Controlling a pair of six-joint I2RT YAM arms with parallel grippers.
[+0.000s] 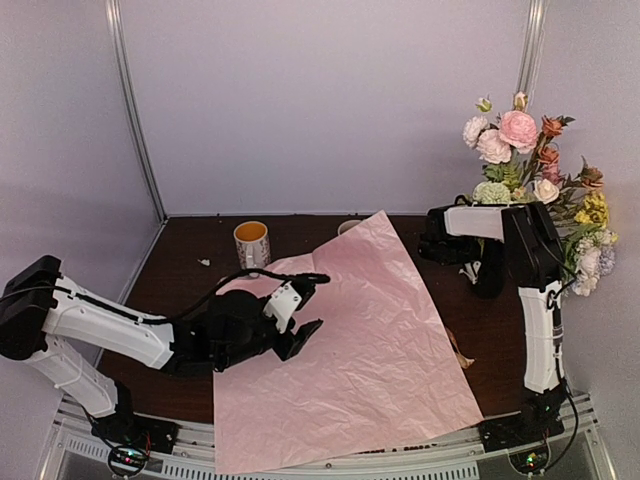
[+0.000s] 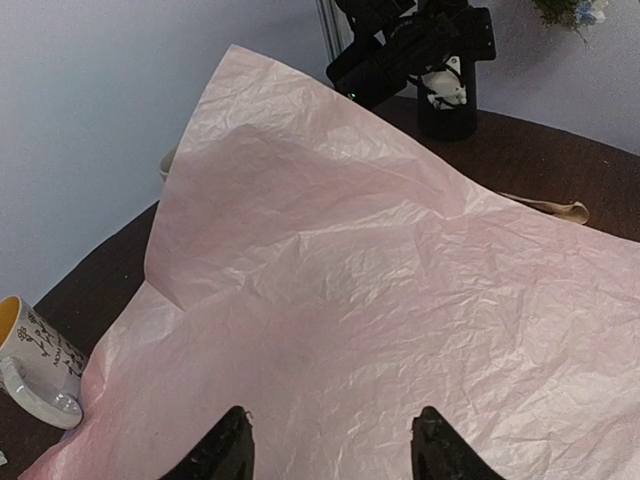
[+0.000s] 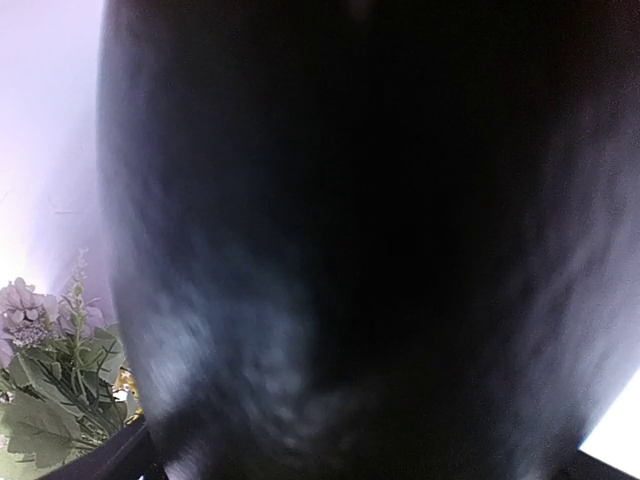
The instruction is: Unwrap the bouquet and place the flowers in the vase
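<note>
Tall flowers [image 1: 519,131], pink, white, orange and yellow, rise at the far right; the right arm hides their lower stems. A black cylindrical vase [image 2: 448,112] stands below them, beside the right arm; whether the stems are inside it, I cannot tell. In the right wrist view, a dark rounded surface, probably the vase, fills most of the picture. My right gripper is open, its fingertips apart at either side of that surface. My left gripper stands open above pink paper [image 1: 350,350], nothing between its fingers.
A patterned mug [image 1: 253,248] with orange inside stands at the back left. Another pale cup [image 1: 349,226] is partly hidden behind the raised paper corner. A tan strip [image 1: 460,350] lies by the paper's right edge. Bare dark table shows at left.
</note>
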